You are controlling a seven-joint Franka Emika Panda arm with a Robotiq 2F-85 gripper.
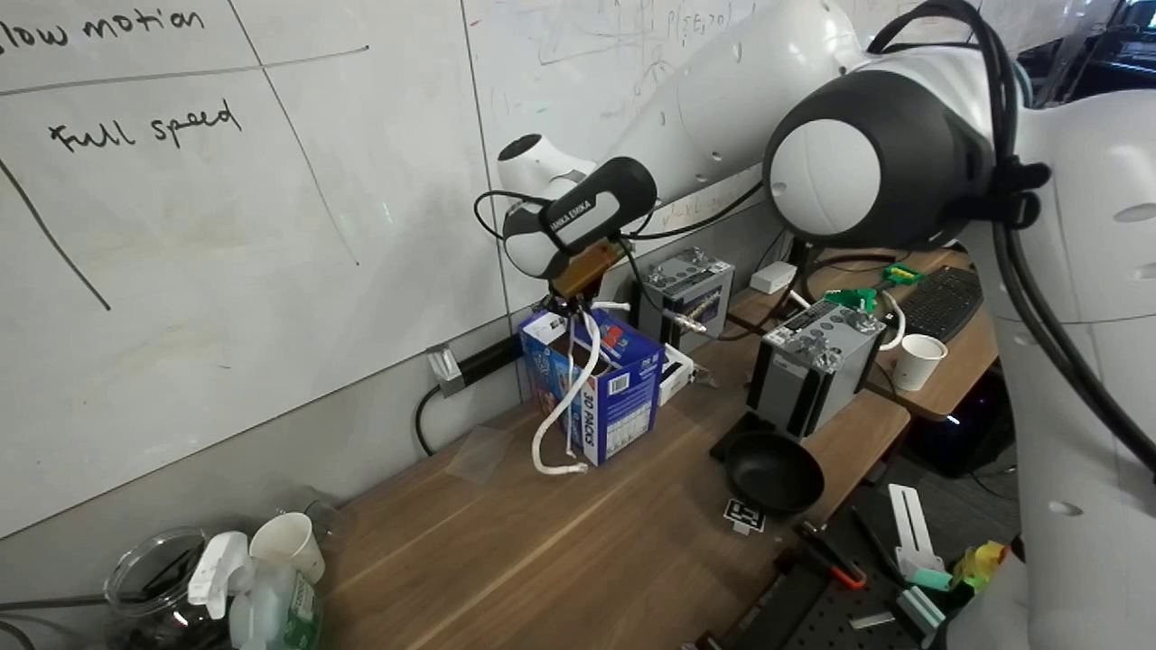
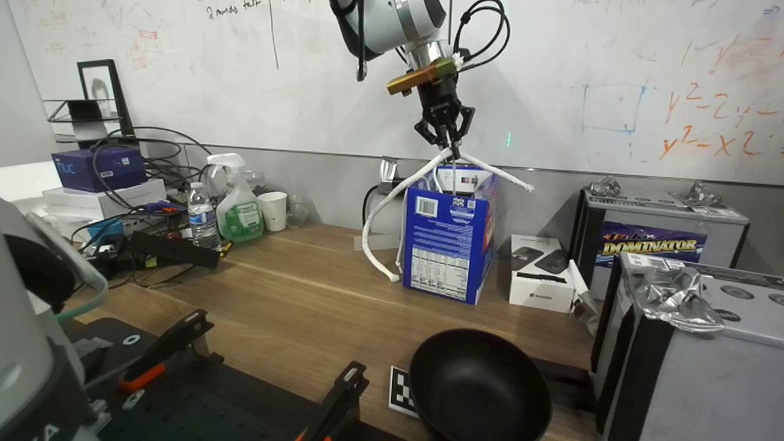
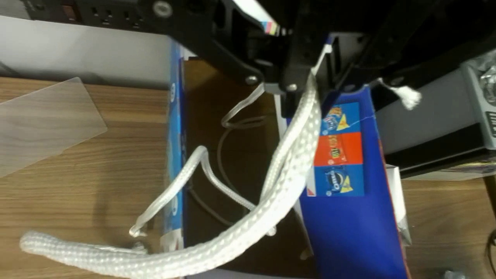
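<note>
White rope [image 3: 241, 230] runs down from my gripper [image 2: 449, 150], which is shut on it just above the open top of a blue snack box [image 2: 441, 242]. One thick length [image 2: 378, 213] hangs outside the box, its end near the tabletop, while another end [image 2: 507, 176] sticks out over the box's right side. Thinner white strands [image 3: 216, 174] loop over the box's opening in the wrist view; some lie inside it. In exterior view 1 the box [image 1: 629, 417] stands upright against the wall. The dark fingers hide the exact grip point.
A black bowl [image 2: 481, 382] sits at the table's front, and grey batteries [image 2: 691, 345] stand to the right. Beside the box lies a white carton [image 2: 540, 275]. A spray bottle [image 2: 241, 202] and paper cup [image 2: 273, 211] are at the left. The table's middle is clear.
</note>
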